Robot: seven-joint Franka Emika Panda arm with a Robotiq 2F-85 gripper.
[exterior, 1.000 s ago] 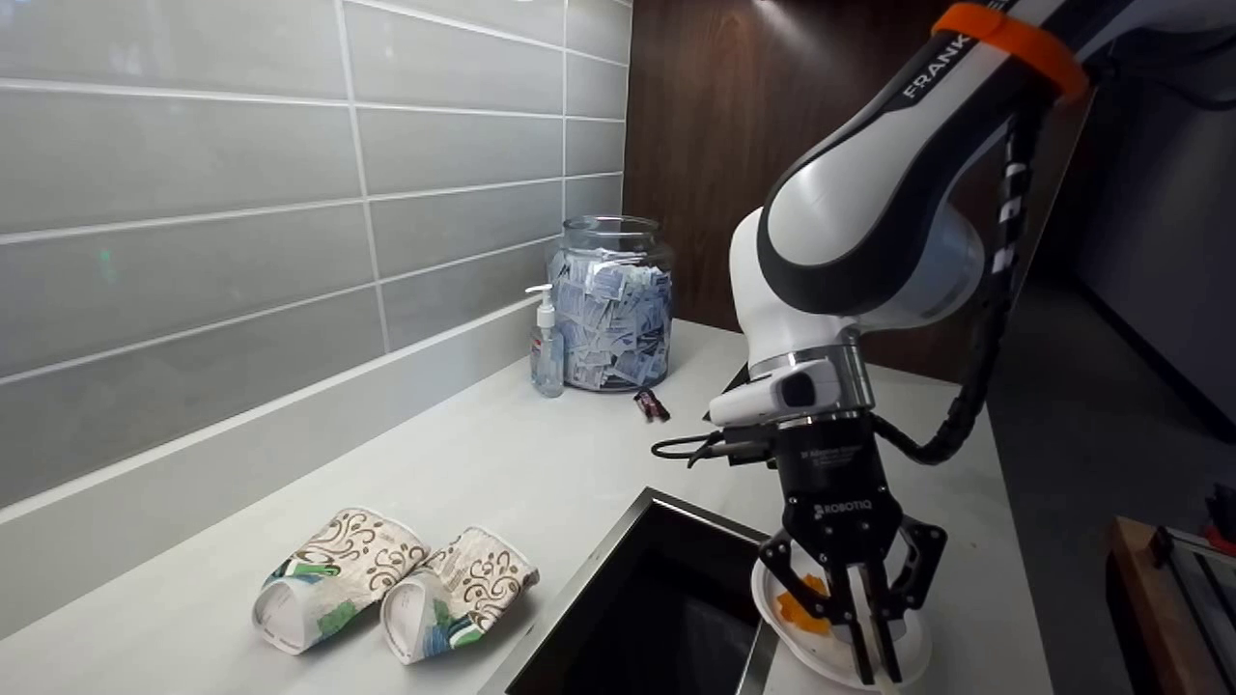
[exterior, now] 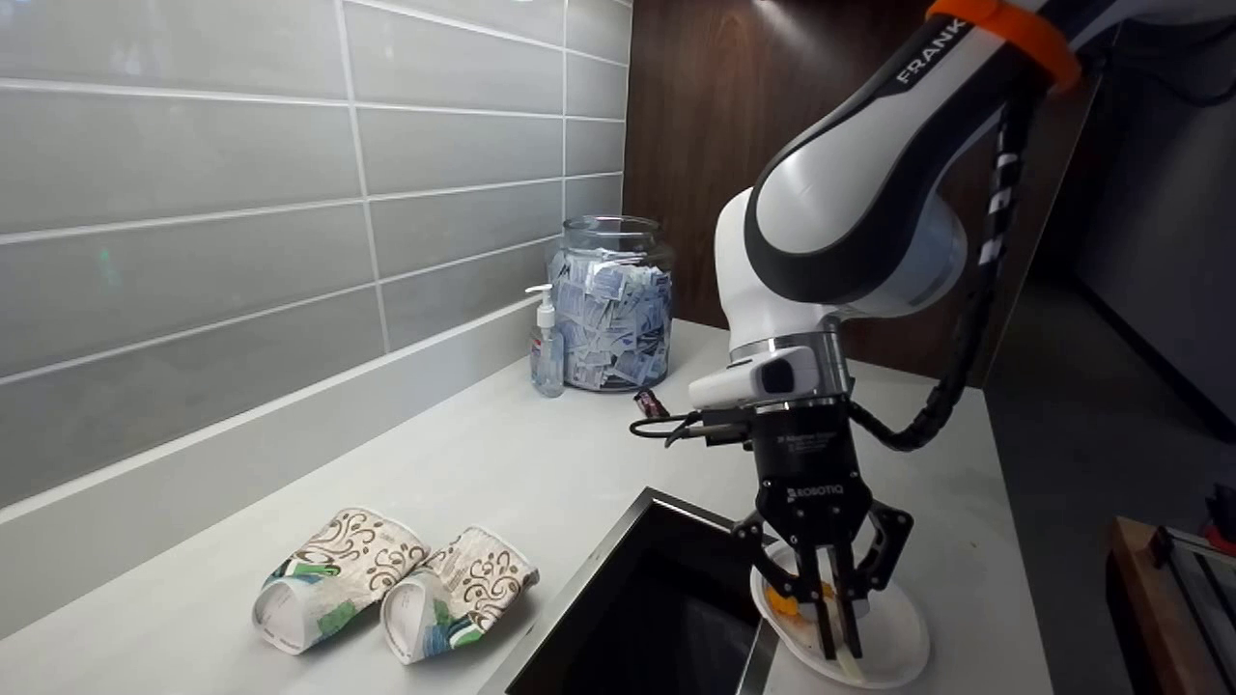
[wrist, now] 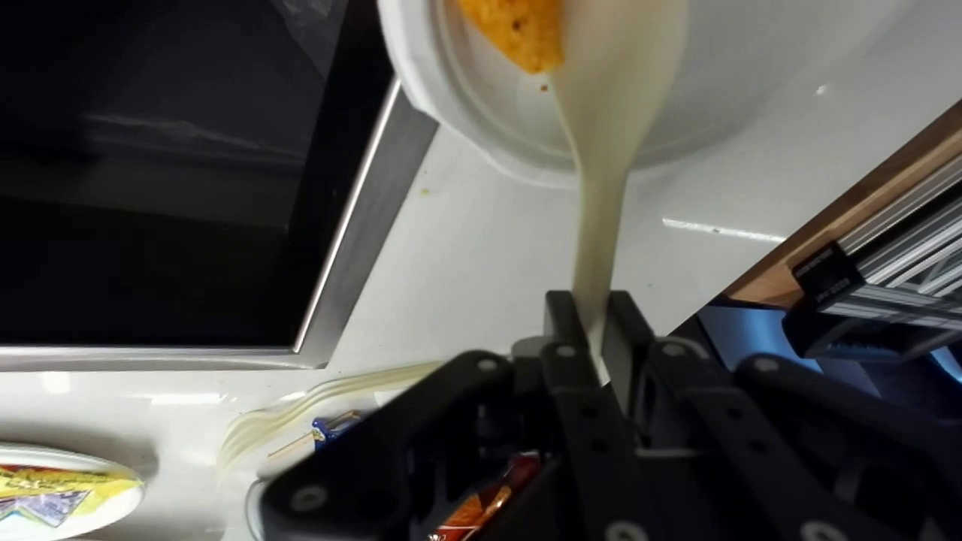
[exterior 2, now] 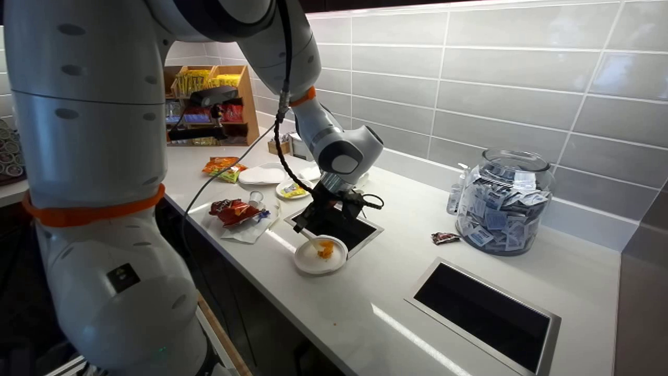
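Observation:
Gripped by its handle, a pale spoon-like utensil [wrist: 602,185] extends from my gripper, which is shut on it. In the wrist view its broad end reaches over a white plate [wrist: 505,135], beside orange chips [wrist: 523,31]; whether it touches them I cannot tell. In exterior view 1 the gripper [exterior: 840,649] stands in front of the plate [exterior: 910,631], with the orange chips [exterior: 785,603] partly behind its fingers. From exterior view 2, the plate [exterior 2: 307,260] rests by the corner of a counter opening, orange chips [exterior 2: 325,250] on it.
The dark counter opening [exterior: 649,614] borders the plate. Two patterned paper cups [exterior: 342,568] lie left of it. A big jar of packets [exterior: 614,313] and a pump bottle [exterior: 547,353] stand by the wall. A red chip bag [exterior 2: 235,213] lies on the counter.
The arm and gripper have shifted left in exterior view 1 and slightly up, carrying the utensil toward the orange chips. The plate looks unmoved.

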